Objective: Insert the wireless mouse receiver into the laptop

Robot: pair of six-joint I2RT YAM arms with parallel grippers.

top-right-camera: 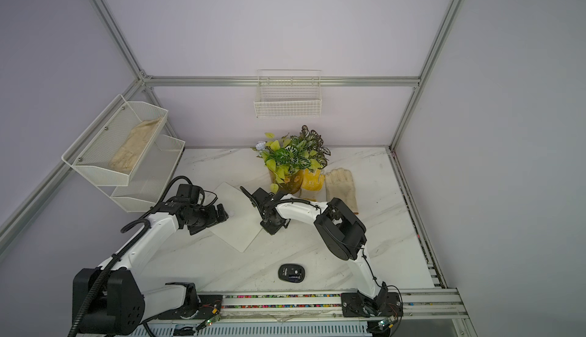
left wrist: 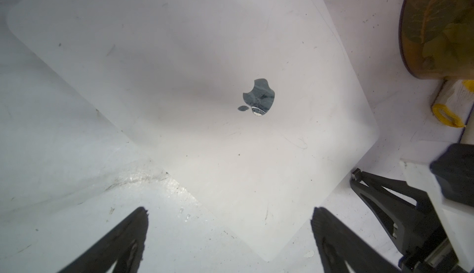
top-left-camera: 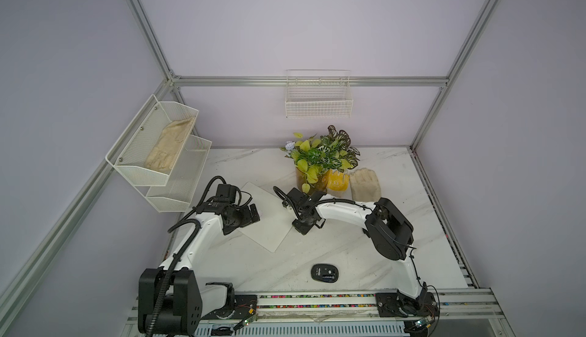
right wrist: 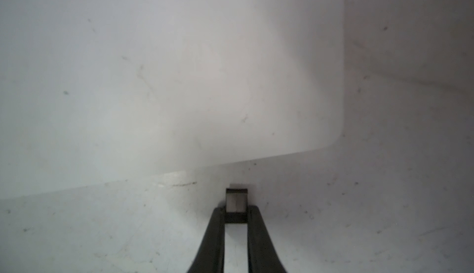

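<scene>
A closed silver laptop (left wrist: 207,55) with an Apple logo lies on the white marble table. My right gripper is shut on the small wireless receiver (right wrist: 236,201), held at table level just outside the laptop's edge near a rounded corner, its tip apart from that edge. In the left wrist view the same right gripper reaches in from the lower right to the laptop's side. My left gripper is open over the laptop and table, nothing between its fingers. A black mouse (top-left-camera: 324,273) lies at the table's front.
A leafy plant (top-left-camera: 323,154) in an amber pot stands behind the laptop, with gloves (top-left-camera: 365,184) to its right. White wire baskets hang on the left and back walls. The front of the table around the mouse is mostly clear.
</scene>
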